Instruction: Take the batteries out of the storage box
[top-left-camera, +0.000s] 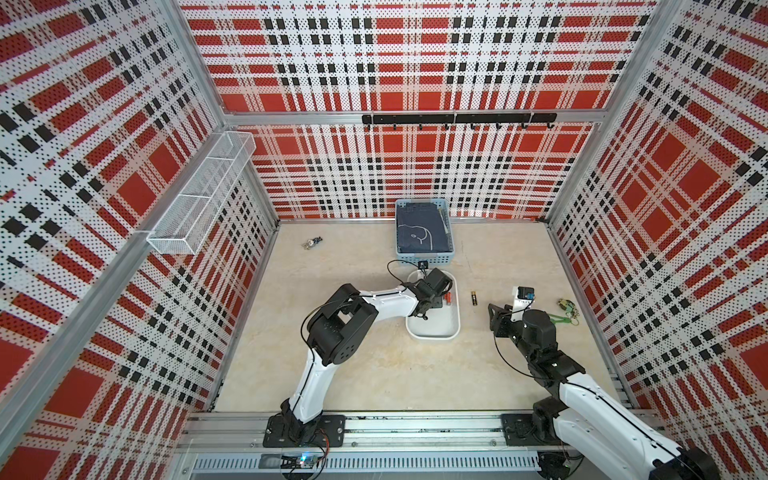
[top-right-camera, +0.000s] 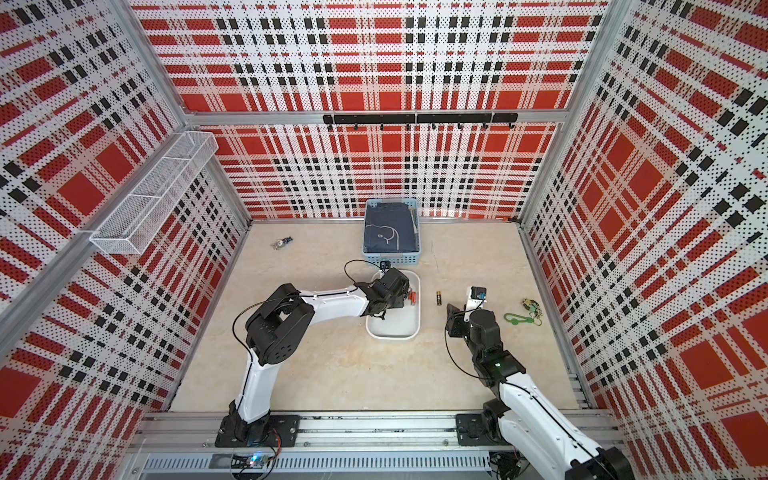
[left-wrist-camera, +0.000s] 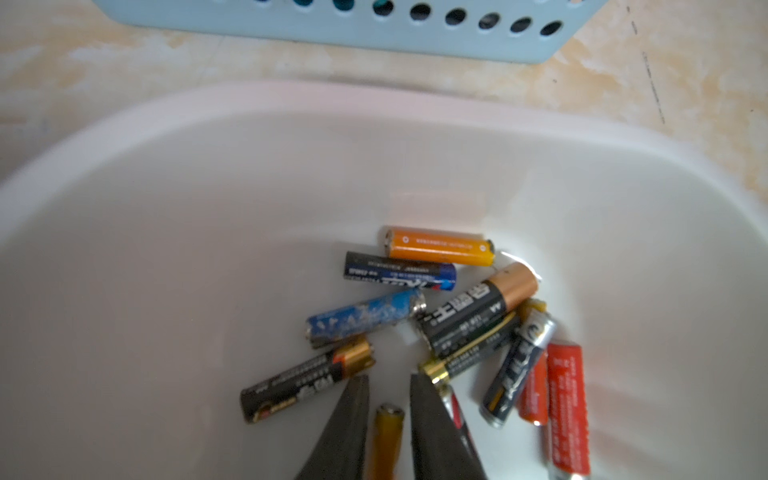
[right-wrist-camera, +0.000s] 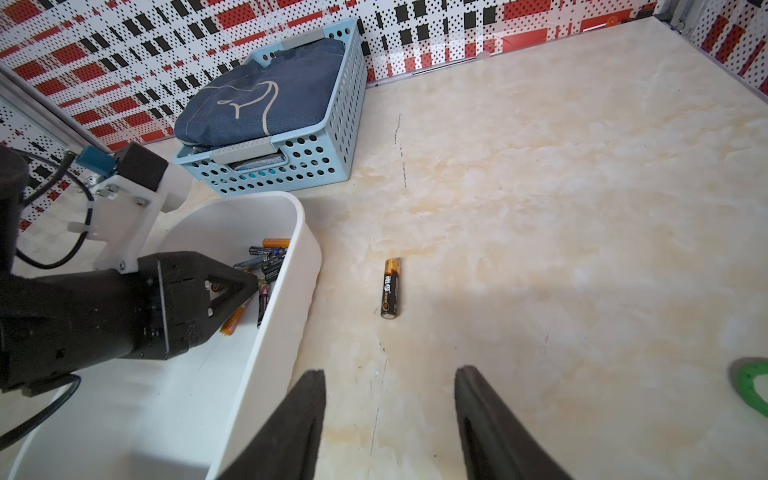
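Inside the white storage box (left-wrist-camera: 384, 97) lie several batteries: an orange one (left-wrist-camera: 440, 246), a blue one (left-wrist-camera: 366, 314), a black and copper one (left-wrist-camera: 478, 308), a red one (left-wrist-camera: 568, 408) and others. My left gripper is low in the box, its fingers part open on either side of an upright-looking orange battery (left-wrist-camera: 387, 442) with gaps showing beside it. One black and gold battery (right-wrist-camera: 390, 288) lies on the table right of the box. My right gripper is open and empty, right of the box and nearer the front than that battery.
Behind the box stands a light blue basket (right-wrist-camera: 308, 164) with dark cloth. Green-strapped keys (top-left-camera: 568, 310) lie at the right, and a small object (top-left-camera: 313, 242) at the back left. Much of the table right of the loose battery is bare.
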